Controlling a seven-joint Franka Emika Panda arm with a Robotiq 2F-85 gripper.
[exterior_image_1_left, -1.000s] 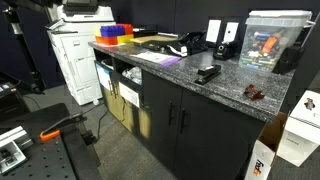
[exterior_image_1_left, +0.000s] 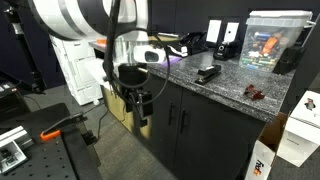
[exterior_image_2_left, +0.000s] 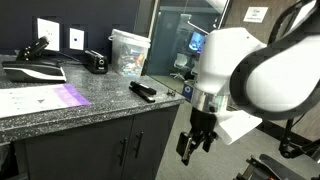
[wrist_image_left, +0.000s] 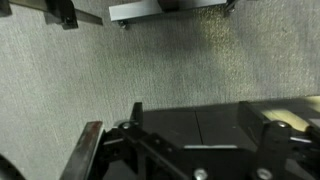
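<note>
My gripper (exterior_image_1_left: 136, 117) hangs in front of the dark cabinet doors, below the level of the countertop (exterior_image_1_left: 228, 88). Exterior view 2 shows the same gripper (exterior_image_2_left: 196, 150) pointing down, clear of the counter. Seen from the wrist, its two fingers (wrist_image_left: 88, 142) stand wide apart, with only grey carpet and a dark surface behind the gap. It is open and holds nothing. On the counter lie a black stapler (exterior_image_1_left: 207, 74) and a small dark red object (exterior_image_1_left: 254, 92), both away from the gripper.
A clear lidded tub (exterior_image_1_left: 272, 45) of colourful items stands at the back of the counter. White boxes (exterior_image_1_left: 298, 130) are stacked by its right end. A printed sheet (exterior_image_2_left: 40, 98) lies on the countertop. Open carpet (wrist_image_left: 200, 60) fills much of the wrist view.
The arm has come into view from the upper left and moved right and downward, now in front of the cabinet. Objects on the counter have stayed put.
</note>
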